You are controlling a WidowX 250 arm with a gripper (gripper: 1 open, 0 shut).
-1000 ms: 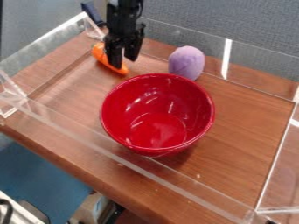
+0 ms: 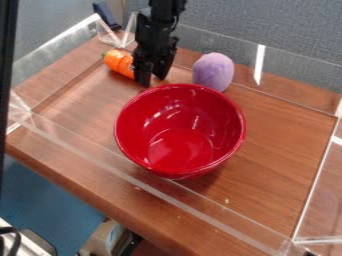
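My black gripper hangs at the back of the tray, over the right end of an orange cylindrical object; whether its fingers are open or shut on it is unclear. A purple oval object lies to the right of the gripper. A large red bowl stands in front of both, near the middle.
Clear plastic walls edge the wooden surface. The wood is bare to the right of and in front of the bowl. A grey padded wall stands behind.
My gripper has moved slightly right and down from where it was a second ago, at the orange object, which appears shifted a little.
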